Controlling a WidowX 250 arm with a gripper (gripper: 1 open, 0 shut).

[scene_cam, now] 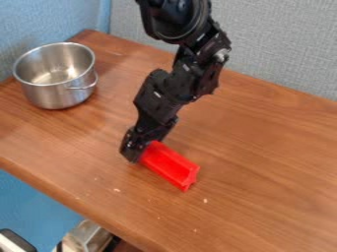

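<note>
A red elongated box-like object point(172, 168) lies on the wooden table in the middle of the camera view, angled toward the lower right. The black gripper point(140, 146) reaches down from the top and is at the upper-left end of the red object, touching or very close to it. Its fingertips are dark and partly hidden by the red object, so whether they are open or shut on it is unclear.
A steel pot point(55, 77) with a handle stands at the back left of the table. The right side of the table is clear. A metal object point(85, 237) is below the table's front-left edge. Walls border the back and left.
</note>
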